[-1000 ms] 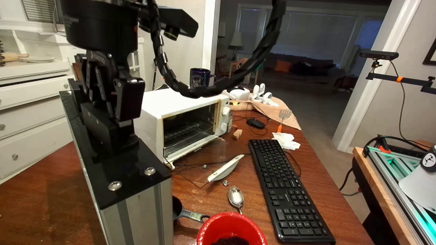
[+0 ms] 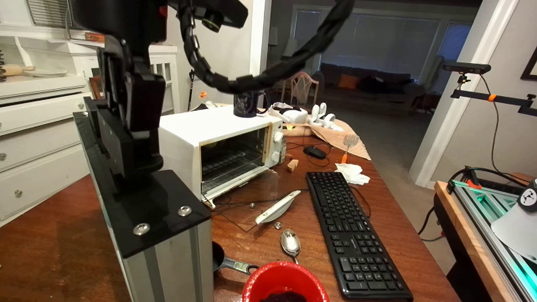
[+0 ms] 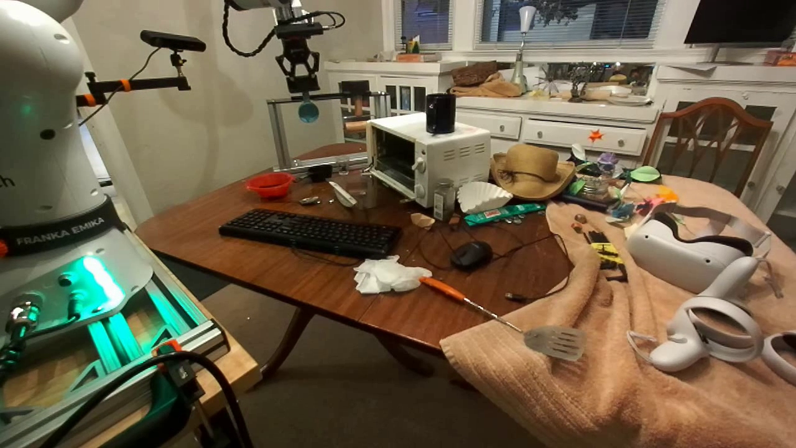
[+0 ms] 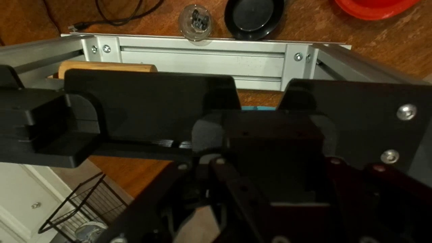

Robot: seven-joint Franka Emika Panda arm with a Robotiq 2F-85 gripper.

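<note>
My gripper is over the black top plate of a metal frame, shut on a black block. In the wrist view the block sits between the grey fingertips, above a gap in the plate. A sliver of something blue shows in that gap. From the far side, a round blue disc hangs right below the gripper. How the disc joins the block is hidden.
A white toaster oven with a dark mug on top stands close behind the frame. Nearby lie a red bowl, a spoon and a keyboard. Inside the frame is a wooden cylinder.
My gripper and the black block have moved up and a little left in exterior view 1. The hanging cable has shifted with the arm. The frame has stayed put.
</note>
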